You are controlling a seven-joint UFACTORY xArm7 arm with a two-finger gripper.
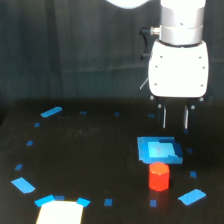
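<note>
My white gripper (175, 123) points down in the upper right, its two thin dark fingers spread with a gap between them and nothing visible in it. Below and slightly left of the fingertips is a blue square piece (144, 147) with a lighter blue patch on it; whether it is a flat pad or a shallow tray, I cannot tell. In front of it stands a red cylinder (159, 178), close to its near edge. A cream-coloured block (60, 213) is cut off by the bottom edge at left.
Blue tape strips mark the dark table, among them one at far left (51, 112), one at near left (23, 185) and one at near right (192, 197). Several small blue squares are scattered around. The table's middle left is largely clear.
</note>
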